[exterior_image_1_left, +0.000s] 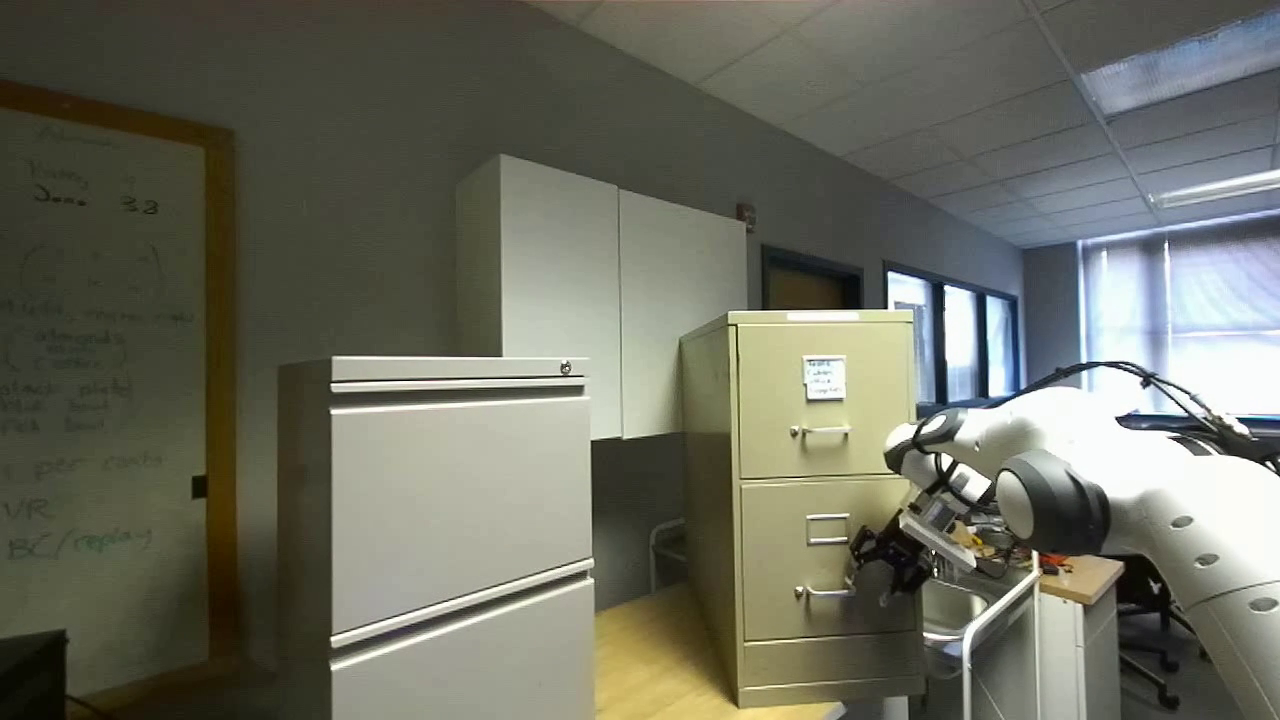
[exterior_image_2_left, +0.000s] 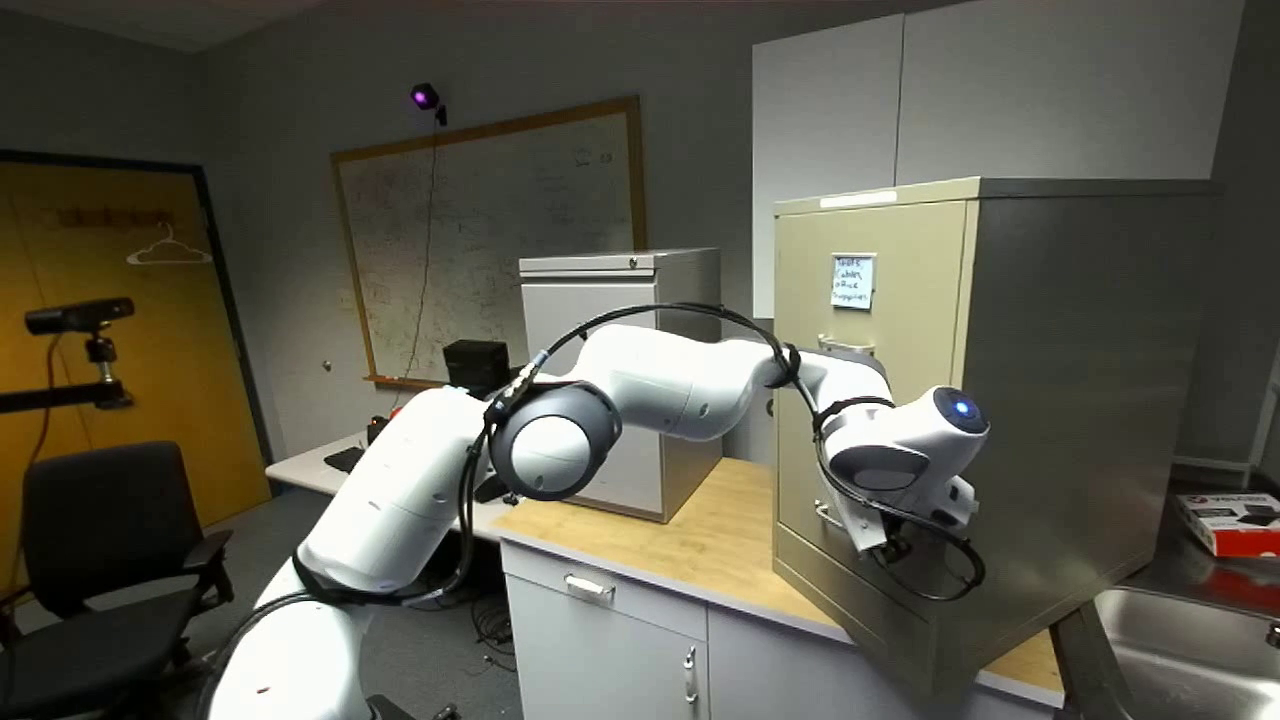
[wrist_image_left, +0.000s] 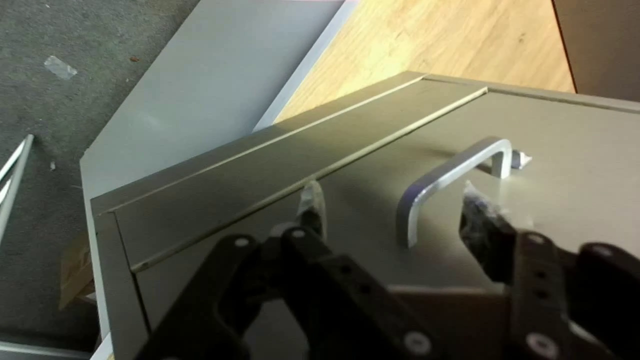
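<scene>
In the wrist view my gripper is open, its two fingers well apart. The silver bar handle (wrist_image_left: 456, 174) of the lower drawer appears between the fingertips, with neither finger closed on it. Whether the tips reach past the bar cannot be told. The tan filing cabinet (exterior_image_1_left: 774, 516) stands upright with both drawers shut. Exterior view 1 has my gripper (exterior_image_1_left: 870, 578) at the right end of the lower handle (exterior_image_1_left: 812, 592). From exterior view 2 the fingers are mostly hidden behind the wrist and cable beside the cabinet (exterior_image_2_left: 1068, 396).
The cabinet rests on a wooden countertop (exterior_image_2_left: 720, 510). A grey two-drawer cabinet (exterior_image_1_left: 462, 504) stands to its left in exterior view 1. A sink (exterior_image_2_left: 1188, 648) and a red-and-white box (exterior_image_2_left: 1236, 524) lie on the other side. White cupboards (exterior_image_1_left: 612, 300) hang on the wall behind.
</scene>
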